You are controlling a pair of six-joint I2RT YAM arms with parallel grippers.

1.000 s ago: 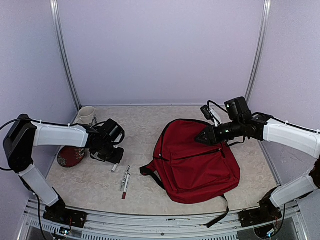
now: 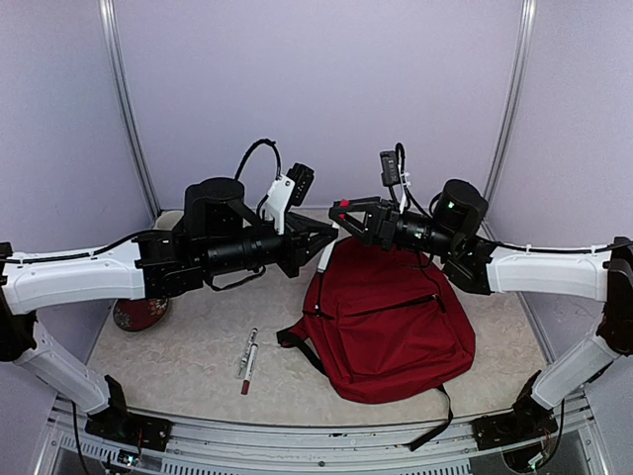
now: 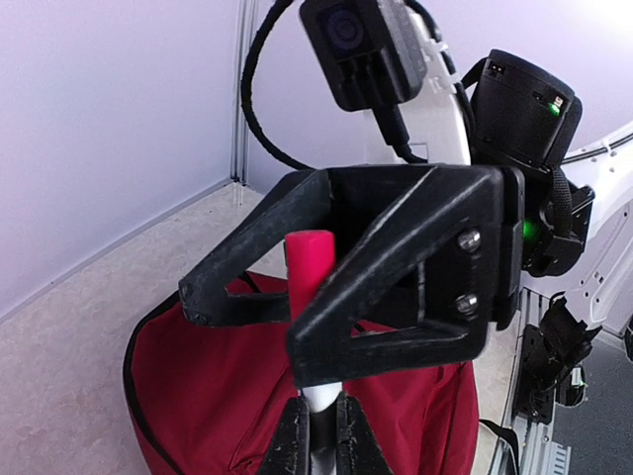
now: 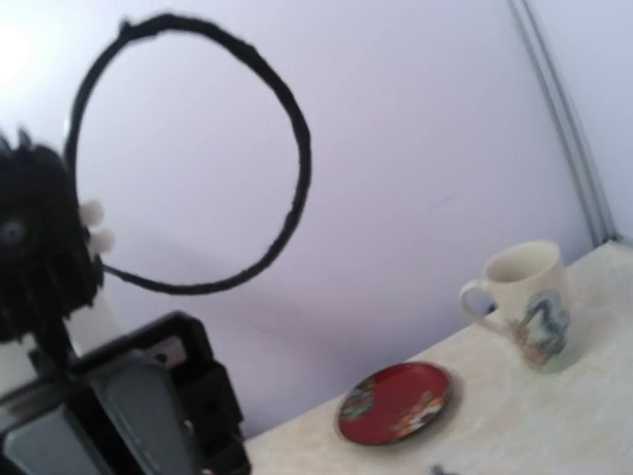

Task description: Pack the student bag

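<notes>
My left gripper is shut on a white marker with a red cap, held upright at the centre, above the table. My right gripper has its fingers around the marker's red top, part open; whether they touch it I cannot tell. The red backpack lies on the right half of the table, its straps loose. Two more pens lie on the table left of it.
A red patterned plate and a white mug stand at the table's left, partly hidden by the left arm in the top view. The table front between plate and pens is clear.
My left gripper rose from the table with the marker and moved right to the centre. My right gripper moved up and left to meet it at the marker's top.
</notes>
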